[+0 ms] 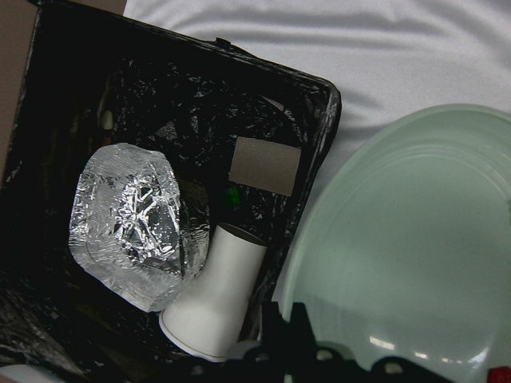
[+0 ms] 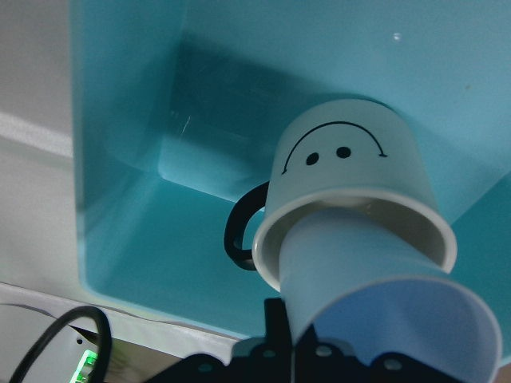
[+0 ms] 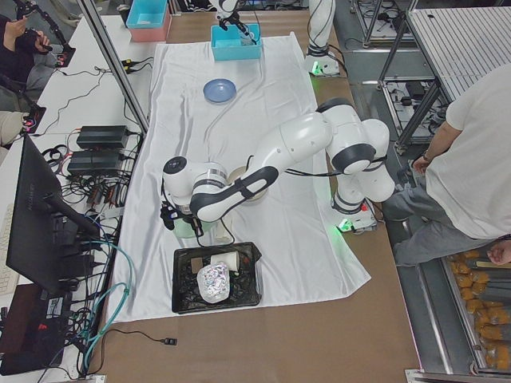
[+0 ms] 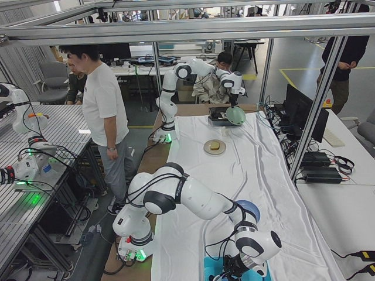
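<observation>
My left gripper is shut on the rim of a pale green plate [image 1: 407, 239], beside a black lined bin [image 3: 184, 287] holding crumpled foil [image 1: 128, 223], a white paper cup [image 1: 211, 295] and cardboard [image 1: 263, 163]. My right gripper is shut on a pale cup [image 2: 367, 263], over or partly inside a white smiley mug [image 2: 343, 144] in the blue bin [image 2: 128, 231].
A blue plate [image 3: 219, 90] lies on the white cloth [image 3: 263, 80]. A beige plate [image 4: 214, 151] holds a yellow item. A monitor and cables line one table edge; a person stands at the other.
</observation>
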